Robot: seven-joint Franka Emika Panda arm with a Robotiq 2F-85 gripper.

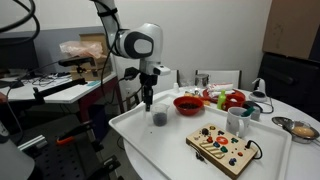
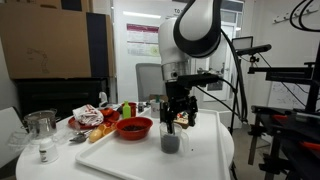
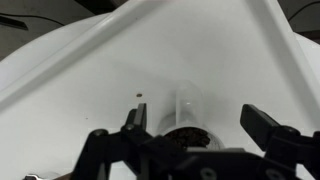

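A clear cup (image 1: 159, 116) with something dark inside stands on the white tray. My gripper is open, pointing down over the cup. In the wrist view the cup (image 3: 188, 122) appears between the two fingers, with dark bits at its bottom. Exterior view 2 has the cup (image 2: 170, 143) just below the gripper; whether a finger touches it I cannot tell.
Beyond the cup sits a red bowl (image 1: 188, 105). A wooden board with colourful pieces (image 1: 222, 146) and a white mug (image 1: 238, 122) occupy the tray's right part. The tray's front area (image 1: 165, 155) is bare.
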